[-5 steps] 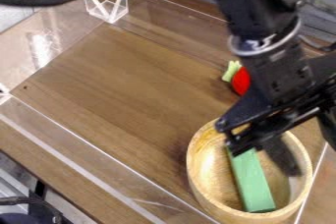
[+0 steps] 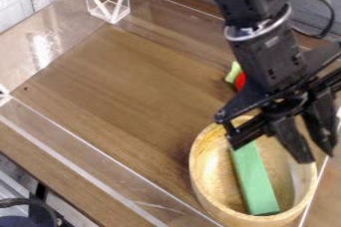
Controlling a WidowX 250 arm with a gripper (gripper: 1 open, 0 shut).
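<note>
A wooden bowl (image 2: 210,179) sits at the lower right with a long green block (image 2: 256,183) lying inside it. The black gripper (image 2: 264,131) hangs over the bowl's upper rim, its fingers around the top of the bowl; whether it is shut on anything is unclear, as the contact is dark and partly hidden. Behind the wrist, a red object (image 2: 240,80) with a light green part rests on the table.
The wooden table (image 2: 120,92) has clear room in its middle and left. Clear plastic walls (image 2: 94,156) edge it, with a bracket (image 2: 110,6) at the back left. Cables loop at the top.
The arm has shifted slightly upward and changed its tilt over the bowl. The bowl and green block look unmoved.
</note>
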